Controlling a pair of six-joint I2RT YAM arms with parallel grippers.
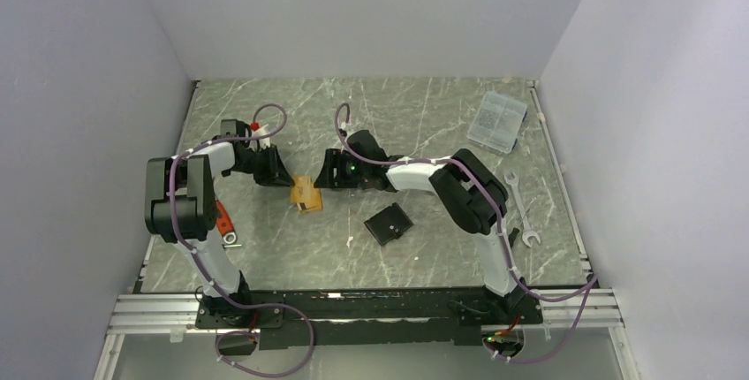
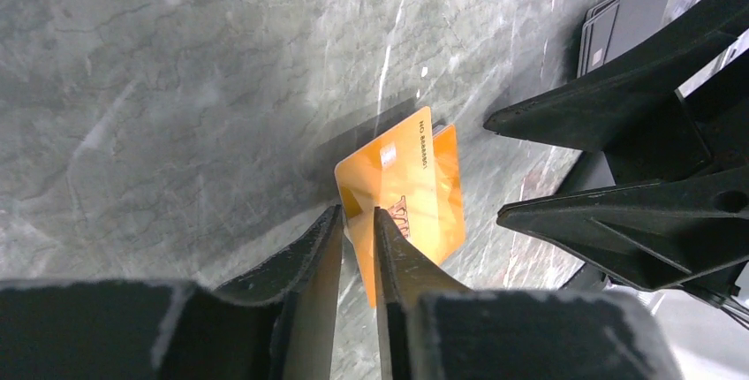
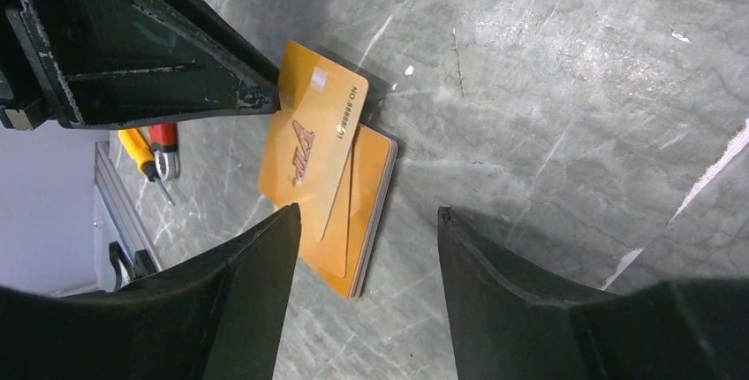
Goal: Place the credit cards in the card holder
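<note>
Orange credit cards point(image 1: 306, 196) point(image 2: 415, 190) point(image 3: 305, 146) lie in a slightly fanned pile at centre-left of the table. My left gripper point(image 1: 284, 181) has its fingertips close together at the pile's left edge, with a card's corner at or between them; whether it grips is unclear. Just right of the pile, my right gripper point(image 1: 327, 177) stands part open, nothing between its fingers, one fingertip near the cards. A black card holder point(image 1: 382, 223) lies to the lower right.
A clear plastic box point(image 1: 496, 122) is at the back right, a wrench point(image 1: 520, 208) at the right edge. Orange-handled tools point(image 1: 223, 218) lie at the left under the left arm. The front middle is mostly clear.
</note>
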